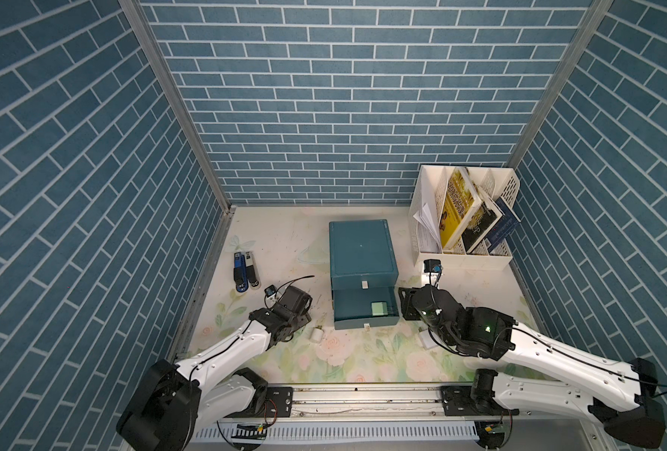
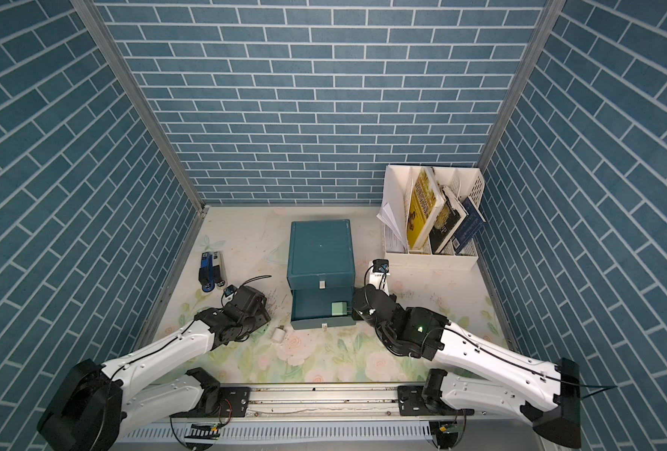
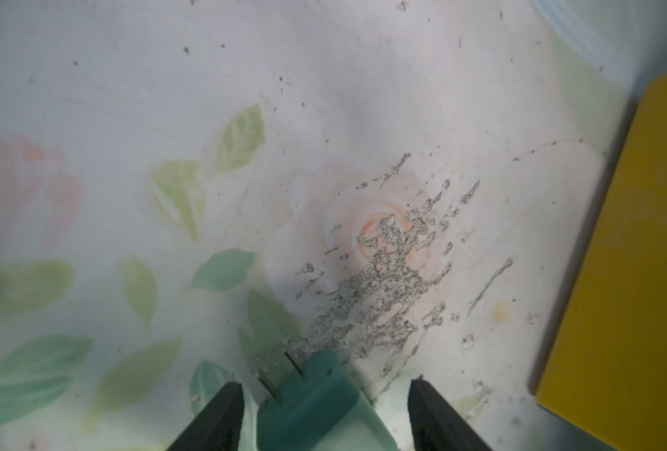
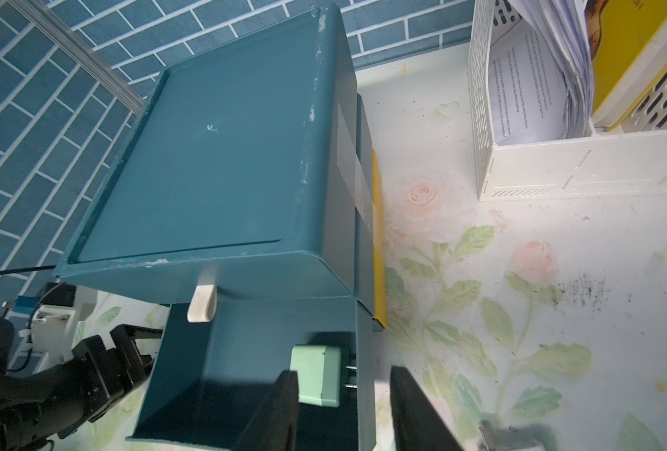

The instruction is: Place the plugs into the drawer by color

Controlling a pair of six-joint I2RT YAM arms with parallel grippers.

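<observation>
The teal drawer box (image 1: 362,248) has its front drawer open (image 1: 352,304), holding a pale green plug (image 4: 314,376) at its right side. My left gripper is low left of the drawer, its fingers either side of a teal-green plug (image 3: 311,398) with two prongs upward in the frame, apparently part open. My right gripper is at the drawer's right side; its fingertips stand apart in the right wrist view, with the drawer's side wall visible between them. A small white plug (image 1: 317,334) lies on the table in front, left of the drawer.
A white file holder (image 1: 461,255) with books stands at the back right. Two staplers (image 1: 245,270) lie at the left. A yellow board (image 3: 619,263) borders the left gripper's view. A pale object (image 1: 428,339) lies below the right gripper.
</observation>
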